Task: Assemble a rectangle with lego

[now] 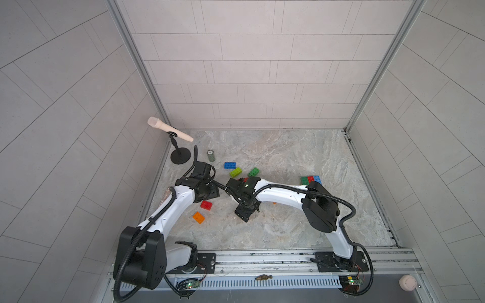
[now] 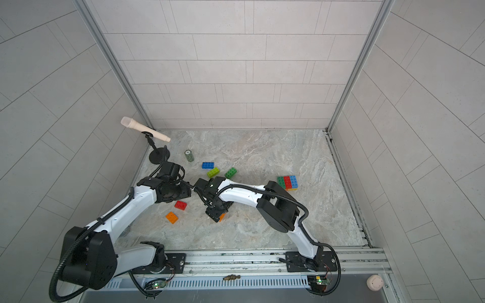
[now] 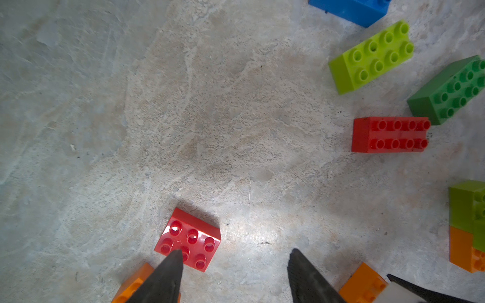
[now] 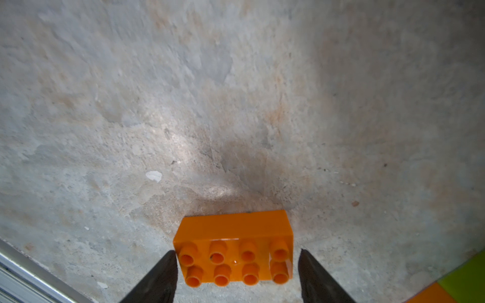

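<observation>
An orange brick [image 4: 233,237] lies between the parted fingers of my right gripper, low at the front centre; it is partly hidden under that arm from above. My left gripper hangs open over bare floor, with a red brick [image 3: 189,237] and another orange brick [image 3: 135,282] near its fingers. Further off lie a red brick [image 3: 389,133], lime brick [image 3: 371,58], green brick [image 3: 444,88], blue brick [image 3: 348,10] and a lime-orange pair [image 3: 464,212]. A green, red and blue group [image 2: 287,181] sits at the right.
A black stand [image 1: 180,155] with a beige microphone [image 1: 169,128] and a can [image 1: 210,155] stand at the back left. Free floor spans the back centre and right. The two arms' heads are close together at centre left.
</observation>
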